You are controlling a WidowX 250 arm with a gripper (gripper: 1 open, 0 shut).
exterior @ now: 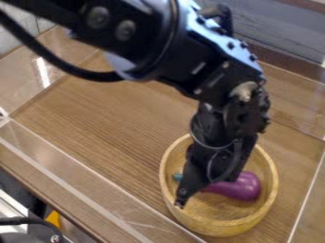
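My black gripper (pixel 191 185) is angled down over a yellow bowl (pixel 216 220), its fingers at the bowl's left part, in front of the purple eggplant (pixel 238 185). The eggplant lies in the bowl with its teal stem end partly hidden by the gripper. Whether anything is between the fingertips is hard to see; the fingers look closed.
The wooden surface (pixel 102 133) is clear to the left and behind. Clear plastic edges and walls border it at the left and back. A dark cable curves at the bottom left.
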